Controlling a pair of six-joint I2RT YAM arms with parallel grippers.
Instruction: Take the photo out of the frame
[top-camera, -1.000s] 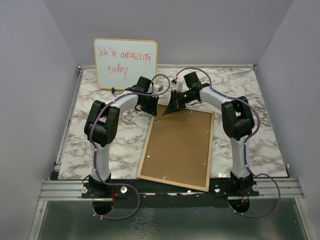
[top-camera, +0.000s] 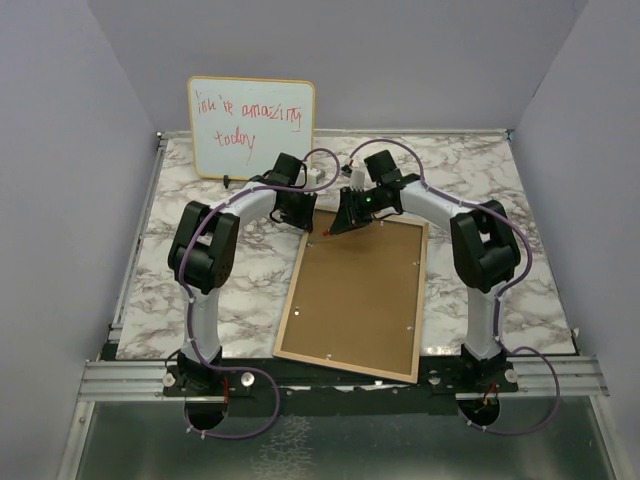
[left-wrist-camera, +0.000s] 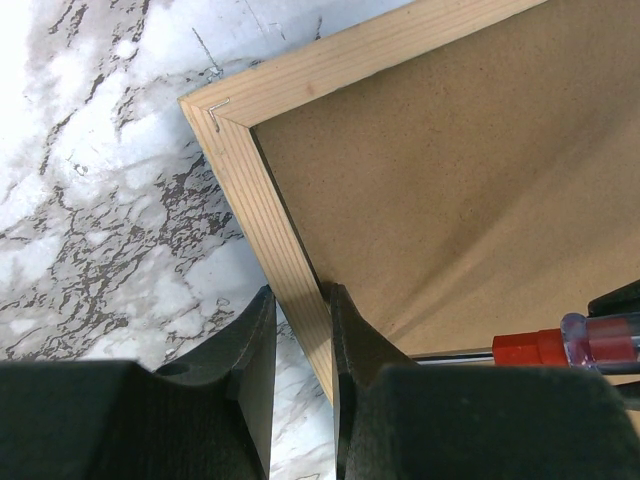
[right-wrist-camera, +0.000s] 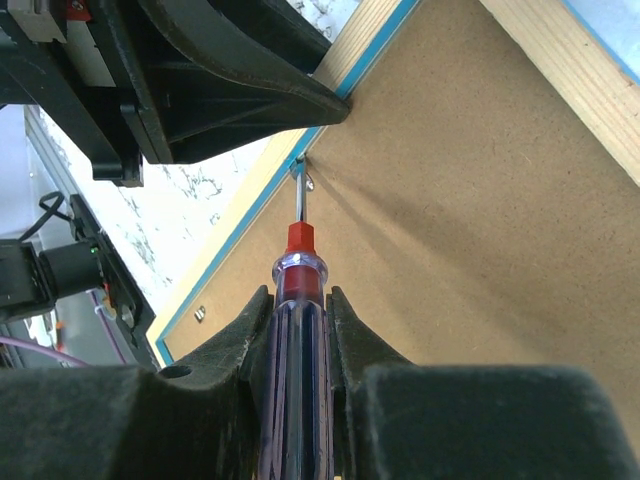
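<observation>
A wooden picture frame (top-camera: 289, 300) lies back side up on the table, its brown backboard (top-camera: 350, 290) facing me. My left gripper is shut on the left rail of the frame, near the far left corner. My right gripper is shut on the handle of a screwdriver (right-wrist-camera: 300, 250) with a red collar. In the right wrist view the screwdriver's thin metal shaft reaches a small metal fastener (right-wrist-camera: 308, 182) at the backboard's edge, close to the left gripper's fingers (right-wrist-camera: 300, 110). The photo is hidden from view.
At the back left stands a whiteboard (top-camera: 250, 128) with red writing. Other small fasteners (top-camera: 296, 311) sit along the backboard's edges. Marble-patterned table surface (top-camera: 480, 270) is clear to the right of the frame.
The right arm has shifted slightly, its forearm and elbow a little to the right and lower, while the screwdriver tip stays near the same fastener. The left arm and the picture frame look unmoved.
</observation>
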